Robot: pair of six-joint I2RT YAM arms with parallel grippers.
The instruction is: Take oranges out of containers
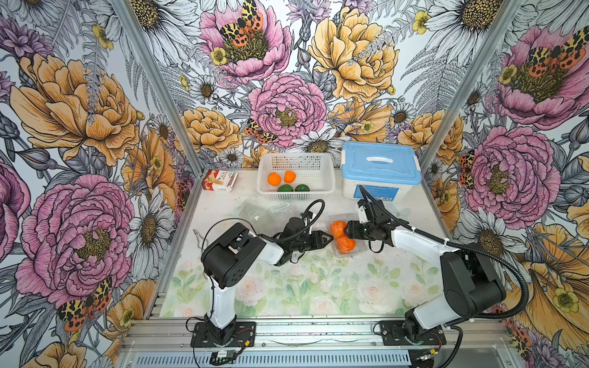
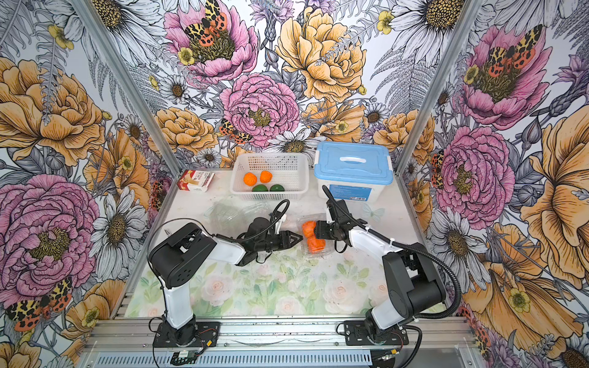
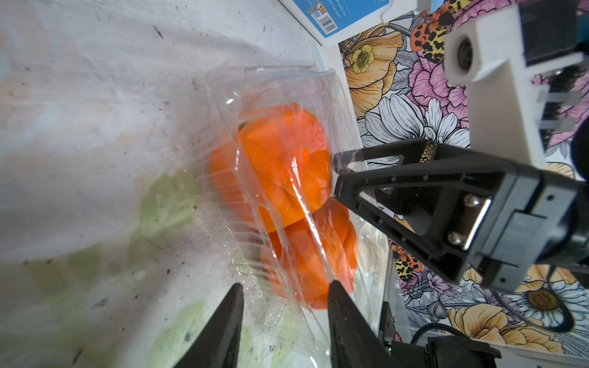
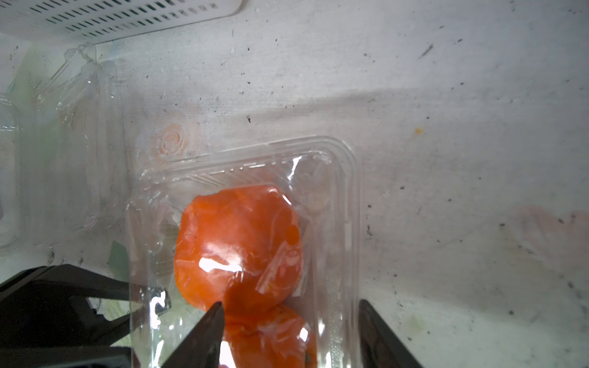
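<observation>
A clear plastic container (image 4: 336,202) holding orange fruit (image 4: 236,239) (image 3: 285,178) lies on the table between the grippers. My left gripper (image 1: 326,239) is at its left side, fingers apart and open; in the left wrist view its tips face the container wall. My right gripper is at the right side, fingers apart over and beside the container's wall; whether they touch it I cannot tell.
A white basket (image 1: 263,165) with oranges and green fruit stands at the back, a blue-lidded box (image 1: 380,162) right of it, a carton (image 1: 219,180) at far left. Empty clear containers (image 4: 67,153) lie left of the filled one. The front table is clear.
</observation>
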